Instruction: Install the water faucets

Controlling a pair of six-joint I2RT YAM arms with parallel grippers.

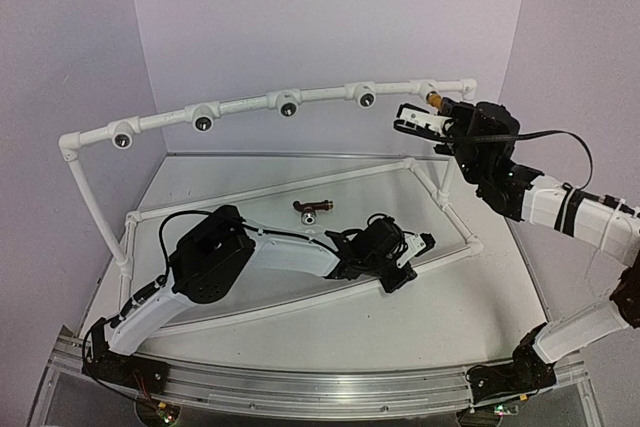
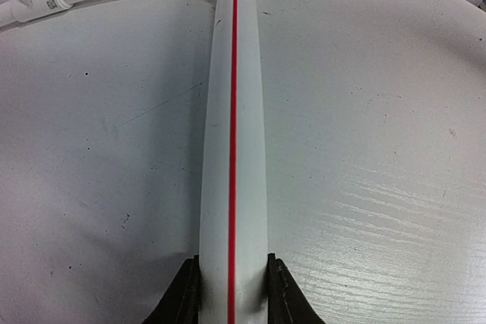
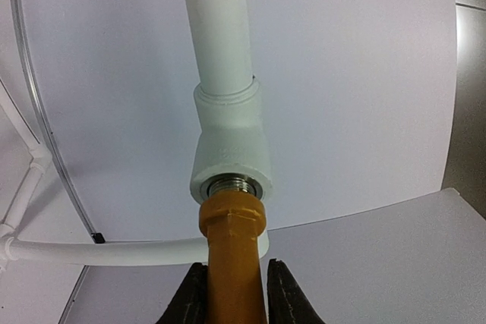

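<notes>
The white upper pipe [image 1: 325, 94] carries several threaded sockets. At its rightmost socket [image 3: 231, 161], my right gripper is shut on an orange-brown faucet [image 3: 232, 244]. The faucet's collar meets the socket mouth, with some metal thread still showing between them. In the top view, the right gripper's black body hides most of this faucet. My left gripper is shut on the white lower front pipe [image 2: 247, 149], one finger on each side of it. Another faucet, reddish brown [image 1: 314, 207], lies on the table inside the lower frame.
The other sockets, including the leftmost socket [image 1: 122, 135], are empty. My left arm [image 1: 280, 250] crosses the lower frame in front of the loose faucet. Bare table [image 1: 430, 312] extends in front of the lower frame at the right.
</notes>
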